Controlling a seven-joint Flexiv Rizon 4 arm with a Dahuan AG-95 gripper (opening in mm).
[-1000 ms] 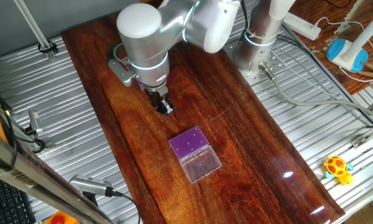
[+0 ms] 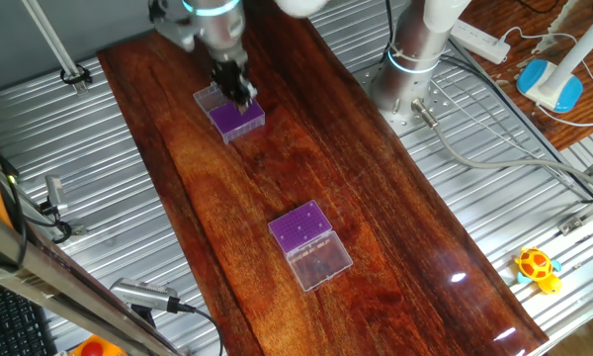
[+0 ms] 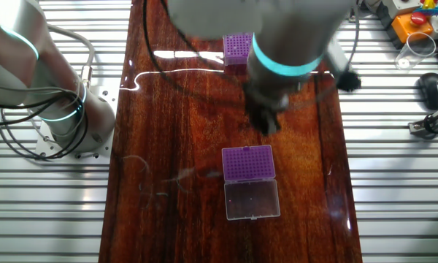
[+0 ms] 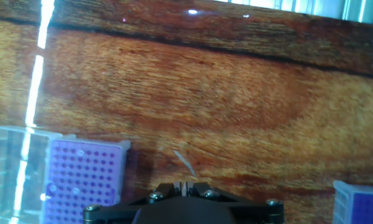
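Observation:
Two purple perforated tube racks with clear hinged lids sit on the table. The near rack [image 2: 299,226] has its lid [image 2: 319,261] laid open. It shows in exterior view 2 as the upper rack and at the left of the wrist view [image 4: 84,177]. The far rack [image 2: 239,118] is partly behind my gripper [image 2: 244,104] in exterior view 1, and only its corner [image 4: 367,205] enters the wrist view. Raised above the table between the racks, my gripper looks shut, its fingertips together; nothing clear shows between them.
The dark wooden tabletop [image 2: 376,237] is bare around the racks. The metal arm base [image 2: 407,69] stands by its right side. A toy turtle [image 2: 536,267] and a clear cup [image 3: 416,50] are off the wood.
My arm has swung away from the near rack toward the far end of the table, uncovering much of the far rack. Neither rack has moved.

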